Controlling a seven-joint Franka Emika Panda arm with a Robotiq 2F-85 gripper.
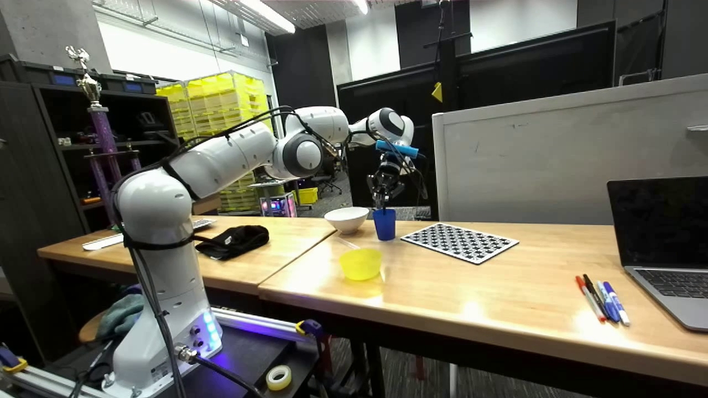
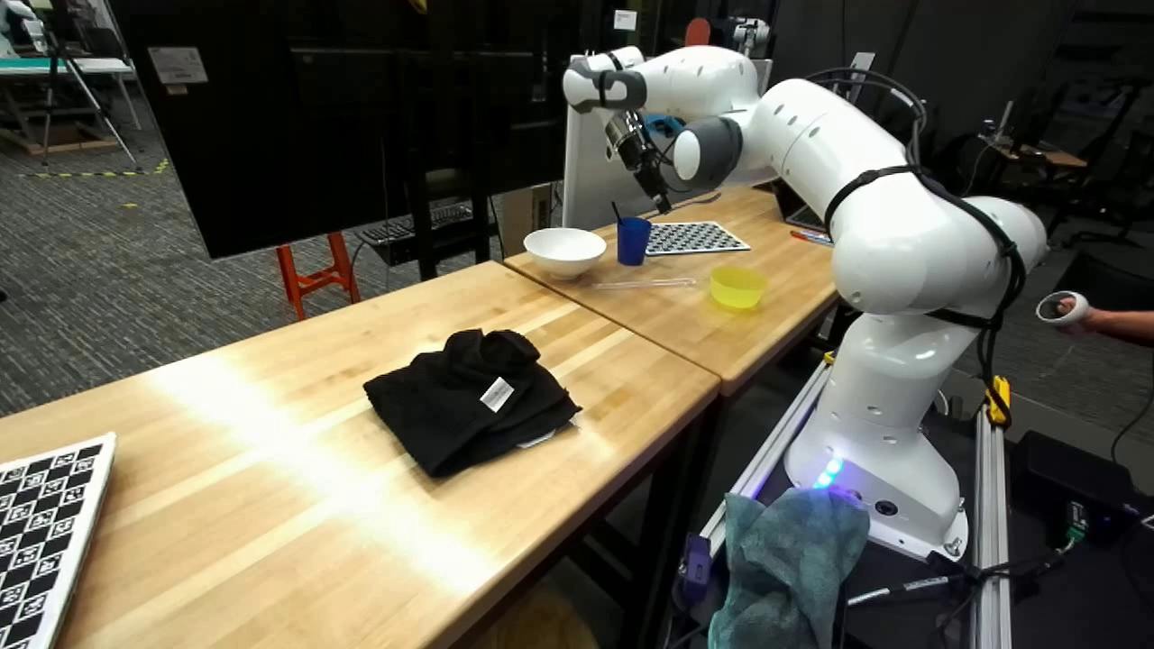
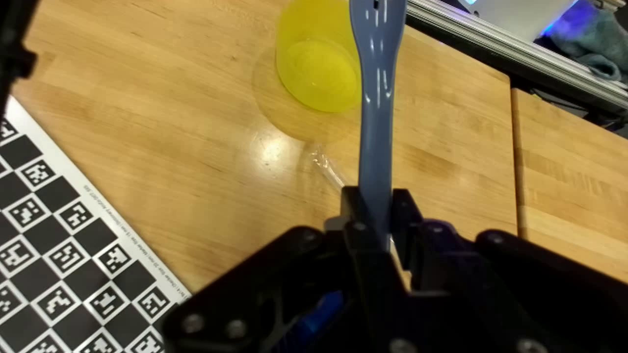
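In the wrist view, a grey-blue plastic utensil [image 3: 377,117] with a small hole near its end runs from my fingers to the top edge. My gripper is shut on its narrow shaft. Seen from outside, the gripper [image 1: 380,202] hangs over or just behind a blue cup [image 1: 384,225]. The second exterior view has the blue cup [image 2: 634,240] upright on the table, a thin dark stick [image 2: 617,212] rising from it. There the gripper [image 2: 662,205] is above and right of the cup. The utensil's other end is hidden.
Close to the cup are a white bowl [image 2: 564,248], a checkered board [image 1: 459,242], a translucent yellow bowl [image 1: 361,264] and a clear thin stick [image 2: 645,283]. Black cloth [image 2: 472,398] lies on the other table. Markers [image 1: 602,299] and a laptop [image 1: 664,249] occupy the right side.
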